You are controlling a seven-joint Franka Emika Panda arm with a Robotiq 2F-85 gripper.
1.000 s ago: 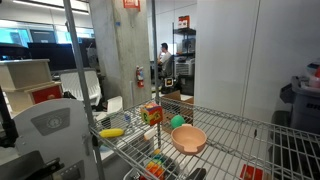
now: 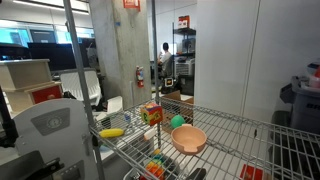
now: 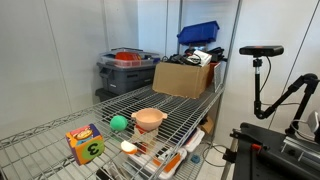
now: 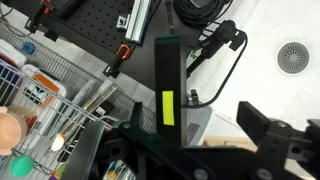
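Observation:
Along the bottom of the wrist view, the dark parts of my gripper stand left and right of a black bar with a yellow patch (image 4: 168,90). Whether the fingers touch that bar cannot be made out. A pinkish-orange bowl (image 2: 188,138) rests on the wire rack, with a green ball (image 2: 177,121) close by. Near them stands a colourful box (image 3: 85,145). Something yellow and elongated (image 2: 110,132) lies at the rack's left end. In the wrist view the bowl (image 4: 10,130) is at the far left edge, away from my gripper.
The wire rack (image 2: 225,130) has a clear stretch behind the bowl. A black worktop (image 4: 215,60) with coiled cables (image 4: 198,10) borders it. A cardboard box (image 3: 182,78) and stacked bins (image 3: 125,75) stand beyond. In exterior view 2, a post carries a flat black piece (image 3: 262,50).

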